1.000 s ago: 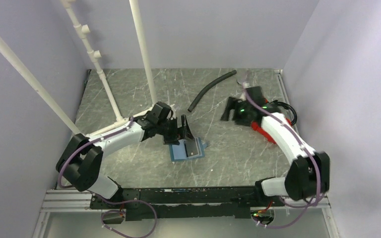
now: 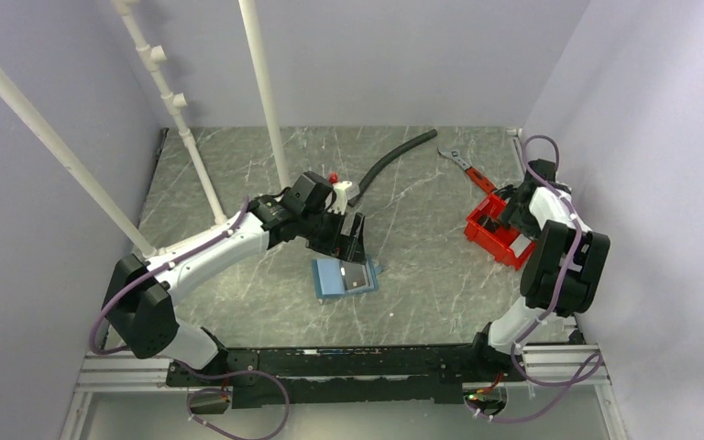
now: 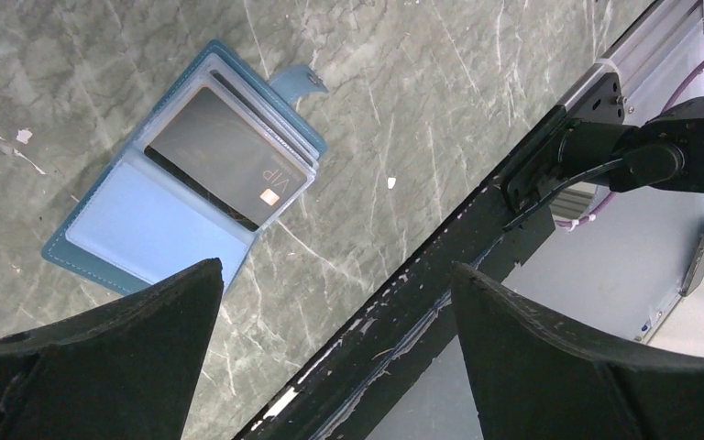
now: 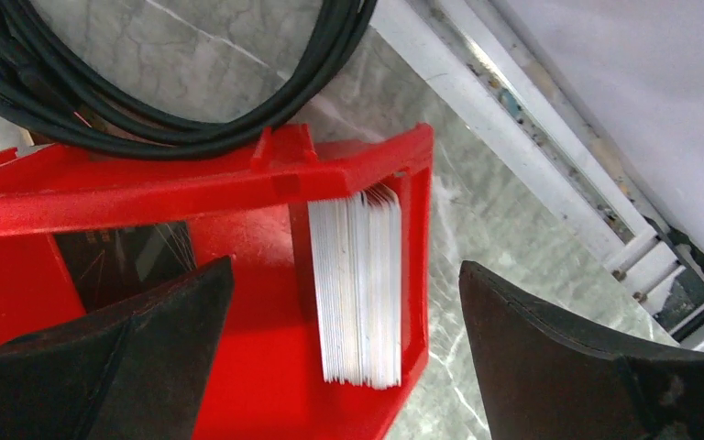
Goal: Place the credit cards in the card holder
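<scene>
The blue card holder (image 3: 101, 213) lies unfolded on the table, with a dark grey VIP card (image 3: 223, 151) in its clear right-hand pocket. My left gripper (image 2: 352, 240) hovers just over the holder's far side, open and empty. In the right wrist view, a stack of white-edged cards (image 4: 356, 289) stands on edge at one end of the red bin (image 4: 247, 367). My right gripper is above this bin, its open fingers (image 4: 119, 357) on either side of the stack with a gap to it. In the top view the right arm partly hides the cards.
A black cable coil (image 4: 183, 133) hangs over the bin's edge. An orange-handled wrench (image 2: 469, 170) and a black tube (image 2: 392, 160) lie farther back. Open table spans the middle; a wall rises close to the right arm.
My right gripper swung rightward from over mid-table to the bin. The left gripper has shifted slightly right.
</scene>
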